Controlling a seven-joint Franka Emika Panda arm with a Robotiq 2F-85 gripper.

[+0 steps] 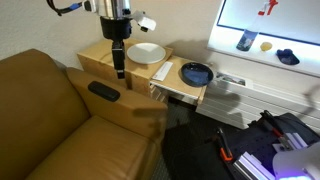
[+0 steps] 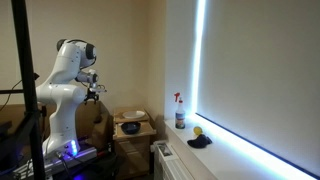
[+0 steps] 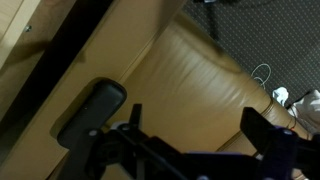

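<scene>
A black oblong case-like object (image 1: 104, 91) rests on the brown sofa's arm (image 1: 140, 112). Above and slightly to its right in exterior view 1 hangs my gripper (image 1: 119, 62), fingers pointing down. From the wrist camera the black object (image 3: 92, 112) lies left of the fingers, on the tan sofa arm. My open gripper has wide-apart fingers with only the sofa's leather visible between them, and does not touch the object. In exterior view 2 the arm (image 2: 75, 62) reaches over the sofa, where the black object cannot be made out.
Behind the sofa arm, a wooden cabinet (image 1: 181, 88) bears a white plate (image 1: 148, 53), a dark blue bowl (image 1: 197, 74) and a white flat item (image 1: 162, 71). A spray bottle (image 2: 180, 112) stands on the windowsill. The sofa seat (image 1: 95, 150) is clear.
</scene>
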